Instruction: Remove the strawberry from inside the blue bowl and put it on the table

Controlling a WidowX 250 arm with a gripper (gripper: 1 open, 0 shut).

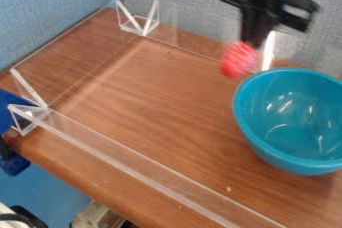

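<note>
The strawberry point(241, 60), red and blurred, hangs in the air just beyond and left of the blue bowl's far rim. My black gripper point(246, 40) is above it, shut on its upper part; motion blur hides the exact fingertips. The blue bowl point(254, 132) stands upright at the right side of the wooden table. Nothing shows inside the bowl.
Clear plastic walls edge the table, with white corner brackets at the back point(138, 18) and left point(30, 104). The wide middle and left of the tabletop are bare. A grey wall point(201, 7) rises behind.
</note>
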